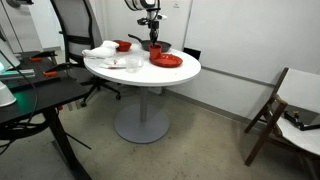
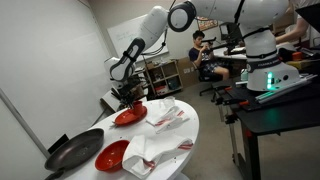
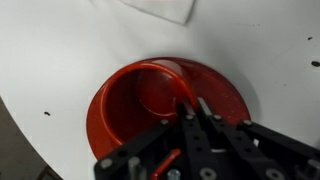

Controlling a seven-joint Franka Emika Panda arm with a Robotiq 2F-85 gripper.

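A red cup is in my gripper, which is shut on its rim; the wrist view looks down into the empty inside. Behind the cup in that view shows a round red plate. In exterior view 1 the cup appears at the left part of the plate, below the gripper. Whether the cup's base touches the plate cannot be told. Exterior view 2 shows the plate at the table's far end, with the arm partly covering the cup.
A dark pan and a red bowl stand along one side of the white round table. A white cloth with red stripes lies nearby. Clear containers stand near the front edge. The table's right end holds the red plate.
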